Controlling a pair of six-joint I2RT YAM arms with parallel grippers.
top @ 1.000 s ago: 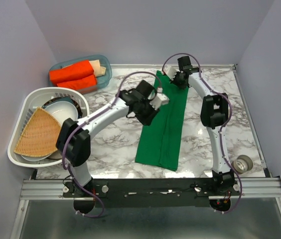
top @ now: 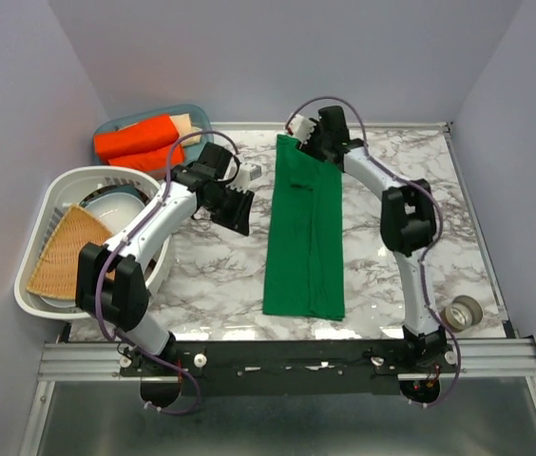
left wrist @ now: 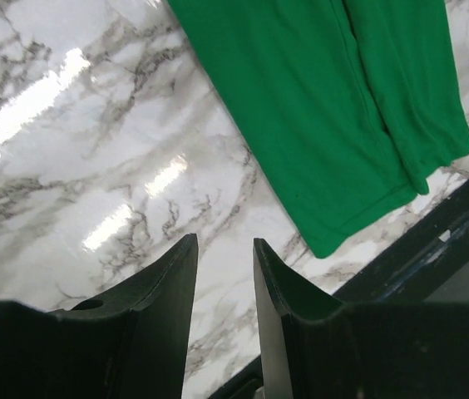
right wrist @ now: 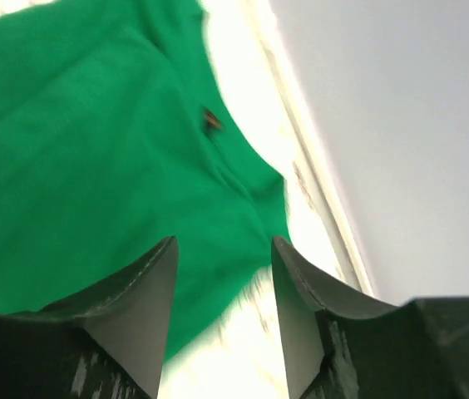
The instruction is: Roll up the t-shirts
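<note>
A green t-shirt (top: 292,256) lies folded into a long strip on the marble table, running from the back edge toward the front. Its near end shows flat in the left wrist view, where a layer edge runs along the cloth (left wrist: 301,108). Left of the strip, over bare marble, my left gripper has its fingers parted with nothing between them. My right gripper is at the shirt's far end, its fingers apart above the cloth (right wrist: 110,166); that view is blurred, and no fabric shows pinched.
A blue bin (top: 209,142) with orange and beige cloth stands at the back left. In front of it is a white basket (top: 23,275) holding plates and a woven piece. A metal cup (top: 461,313) sits at the front right. Walls border the table.
My left arm has swung left, off the shirt. The right gripper moved left along with the shirt's far end. The strip now lies straighter.
</note>
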